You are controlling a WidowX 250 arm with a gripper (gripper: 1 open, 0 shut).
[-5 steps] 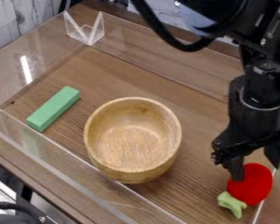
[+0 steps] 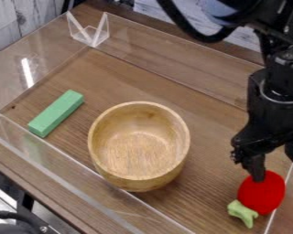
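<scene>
A round red object (image 2: 263,192) with a light green stem or leaf (image 2: 242,212) lies at the bottom right of the camera view. My black gripper (image 2: 266,157) is open just above it at the right side, its fingers pointing down toward the red object. A tan wooden bowl (image 2: 138,143) stands in the middle, empty, to the left of the gripper. A green rectangular block (image 2: 56,113) lies at the left.
A clear, wire-like or plastic object (image 2: 91,27) sits at the top left. The wooden table (image 2: 136,64) is bare behind the bowl. Dark cables run along the lower left edge.
My gripper has shifted slightly right and up, so more of the top of the red object shows between and below its fingers. The other objects have not moved visibly.
</scene>
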